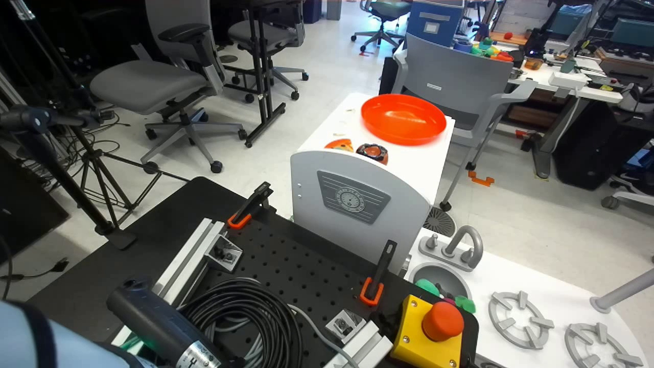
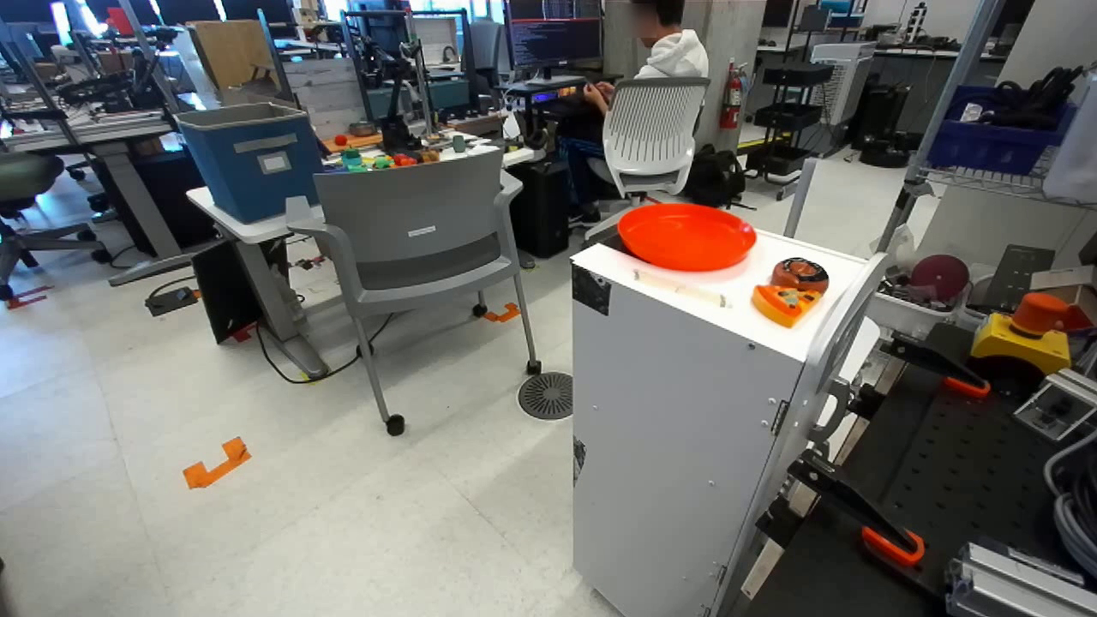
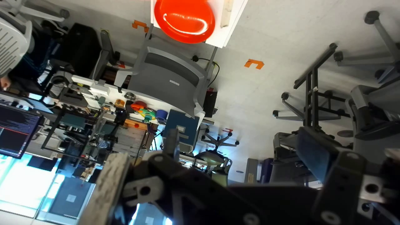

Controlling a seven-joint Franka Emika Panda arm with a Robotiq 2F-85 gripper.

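Observation:
An orange-red plate (image 1: 403,119) rests on the white top of the toy kitchen unit (image 2: 679,432). Toward the raised grey panel lie an orange toy wedge (image 2: 787,304) and a dark-and-orange round toy (image 2: 800,274), side by side. In the wrist view the plate (image 3: 185,20) is at the upper edge, partly cut off, while the toys are out of sight. My gripper is open: its fingers (image 3: 314,154) stand wide apart with only the distant room showing between them. Neither exterior view shows the gripper itself.
A grey chair (image 2: 427,231) stands close to the unit. The toy sink (image 1: 441,281) holds green pieces. On the black table are clamps (image 1: 378,276), coiled cables (image 1: 245,319) and a yellow box with a red button (image 1: 429,331).

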